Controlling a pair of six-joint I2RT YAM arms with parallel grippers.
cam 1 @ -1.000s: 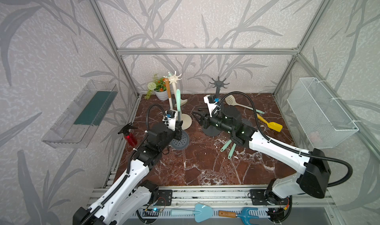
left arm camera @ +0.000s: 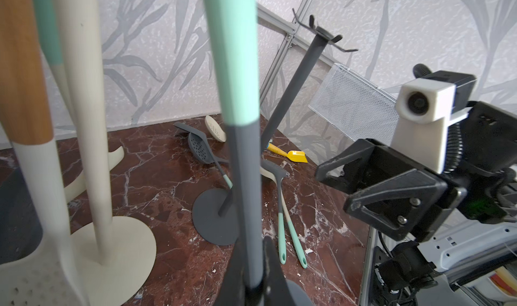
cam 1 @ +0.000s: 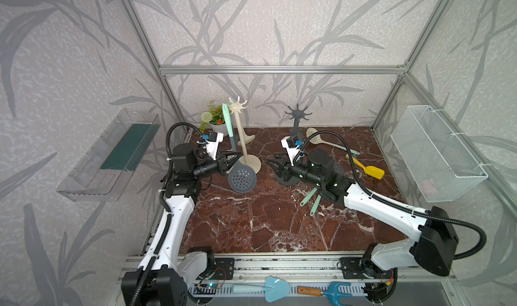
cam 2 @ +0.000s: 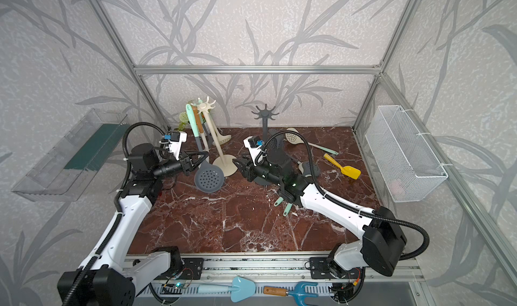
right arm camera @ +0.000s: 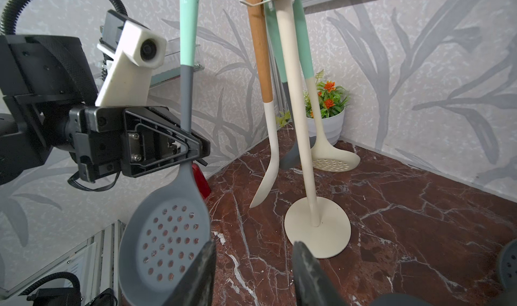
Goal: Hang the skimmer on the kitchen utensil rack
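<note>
A grey skimmer (right arm camera: pixel 164 236) with a perforated round head and mint-green handle hangs upright, head down, in the right wrist view. My left gripper is shut on its thin grey neck, just above the head. The cream utensil rack (right arm camera: pixel 317 225) stands right behind it, a wooden-handled skimmer (right arm camera: pixel 262 47) and two green-handled utensils hanging from its hooks. In the top left view, the green handle's top is close beside the rack's hooks (cam 1: pixel 237 105); contact cannot be told. My right gripper (cam 1: pixel 272 164) is open and empty, right of the rack.
A dark grey rack (left arm camera: pixel 299 80) stands to the right, partly behind my right arm. Loose utensils and a yellow scoop (cam 1: pixel 373 171) lie on the right. A flower pot (right arm camera: pixel 328 124) sits behind the cream rack. The front middle of the table is clear.
My left gripper has carried the skimmer away from the front, back and upward, its handle top now beside the cream rack's hooks. The right arm shifted slightly to the right.
</note>
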